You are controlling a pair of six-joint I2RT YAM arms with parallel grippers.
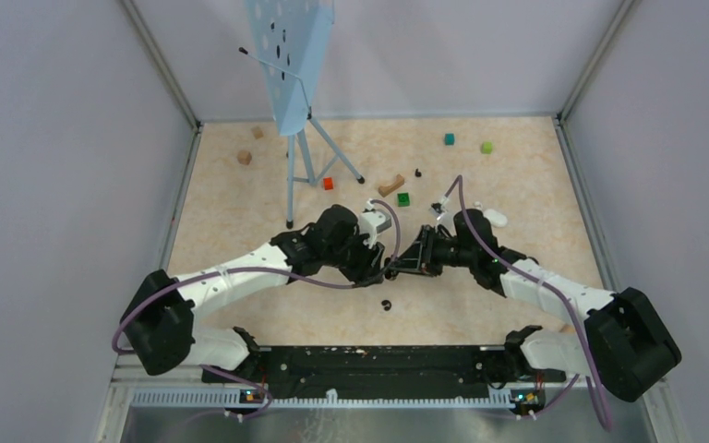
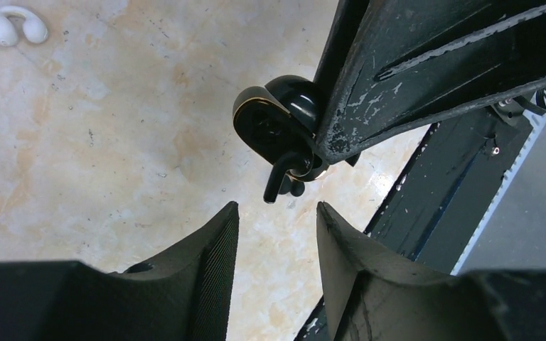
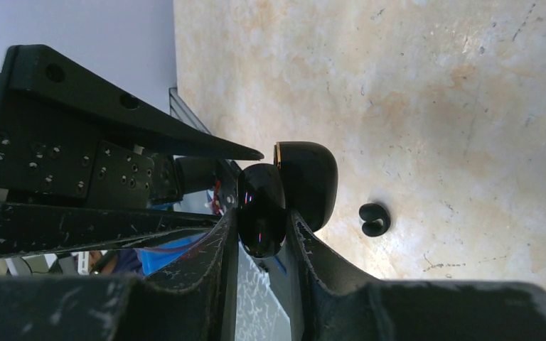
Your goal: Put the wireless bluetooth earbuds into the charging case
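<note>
A glossy black charging case (image 2: 259, 128) stands open above the table, one half clasped by my right gripper. Its other half (image 3: 311, 181) shows beside the held one. In the left wrist view, a black curved piece (image 2: 279, 174), perhaps an earbud, juts from the case; how it is seated I cannot tell. My left gripper is part open with nothing between its fingers, close to this piece. From the right wrist side, its fingers (image 3: 206, 145) reach up to the case. One black earbud (image 3: 375, 219) lies on the table below.
A white earbud (image 2: 18, 27) lies apart; a white case (image 1: 496, 218) is at the right. Green (image 1: 403, 199) and red (image 1: 328, 184) blocks and a wooden piece (image 1: 391, 185) lie farther back. A blue stand (image 1: 301, 159) occupies the back left. The front table is mostly clear.
</note>
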